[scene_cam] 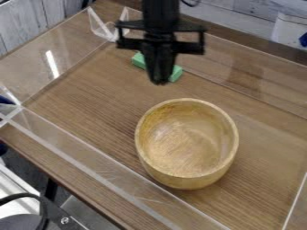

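My gripper (pixel 160 70) is in the upper middle of the camera view, blurred, pointing down and shut, with nothing visible held. It hangs over a green block (pixel 140 60), which it partly hides. Below and right of it a round tan bowl (pixel 186 144) sits empty on the wooden table (pixel 84 117).
The table's left edge runs along the left side, with dark items and white shapes beyond at the lower left. The middle left and right of the table are clear.
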